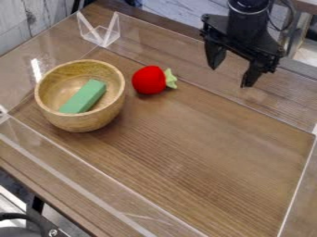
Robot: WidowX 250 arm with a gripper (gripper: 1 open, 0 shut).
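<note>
The black robot arm reaches down from the top right, its gripper [240, 67] hanging over the bare wooden table at the back right. I see no object at its fingers; whether they are open or shut is hard to tell. A red object with a green leafy top, like a strawberry [151, 80], lies left of the gripper, apart from it. A wooden bowl [102, 118] at the left holds a green block [81, 98].
A clear, transparent container [99, 28] stands at the back left. The front and right of the table [198, 176] are bare.
</note>
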